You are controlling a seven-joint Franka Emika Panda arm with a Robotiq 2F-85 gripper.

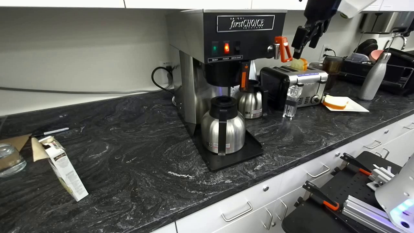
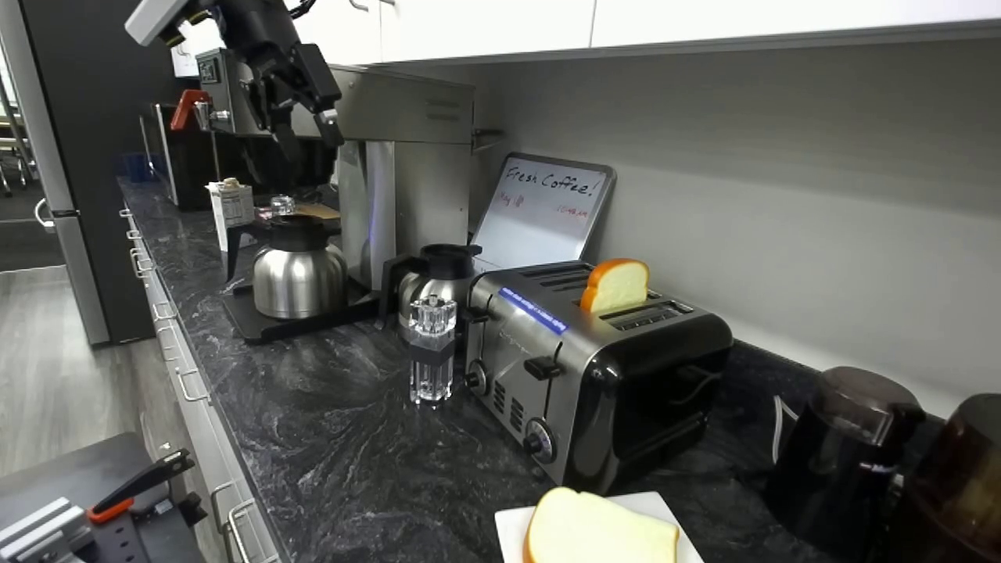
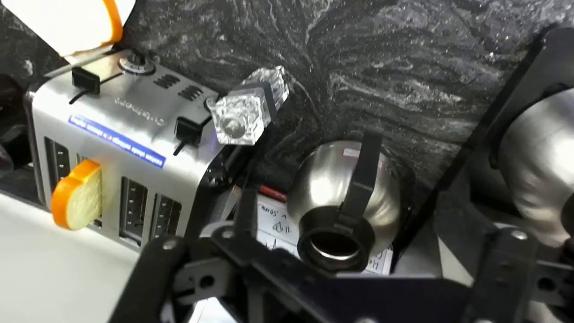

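My gripper [image 1: 305, 46] is open and empty, raised beside the coffee maker [image 1: 245, 37] and above the toaster [image 1: 308, 82]. In exterior view 2 the gripper [image 2: 311, 141] hangs over the counter in front of the coffee maker's metal body. A slice of bread [image 2: 616, 285] stands partly out of one toaster slot, apart from the fingers. Another bread slice [image 2: 600, 531] lies on a white plate [image 2: 667, 511] in front of the toaster. Looking down, the wrist view shows the toaster [image 3: 110, 177] with the upright slice [image 3: 80, 196] at its left.
A clear grinder [image 2: 432, 352] and a steel carafe [image 3: 344, 177] stand between toaster and coffee maker. A second carafe [image 1: 223, 134] sits on the coffee maker's base. The orange handle [image 1: 284, 49] juts out near my gripper. Counter space at left holds a carton [image 1: 66, 171].
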